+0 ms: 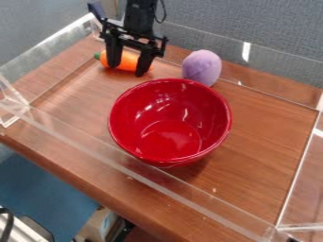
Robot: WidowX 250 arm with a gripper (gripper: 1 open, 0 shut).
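Observation:
My black gripper (127,59) is lowered at the top left, its two fingers straddling an orange toy carrot (123,60) with a green tip, which lies on the wooden table. Whether the fingers touch it is hard to tell. A purple toy (202,65), round like an eggplant, lies to the right of the gripper. A large red bowl (169,121) stands in front of both, near the middle.
Clear plastic walls border the wooden table (250,170) on its sides. Bare wood is free to the left and right of the bowl. A blue-grey floor shows at the lower left.

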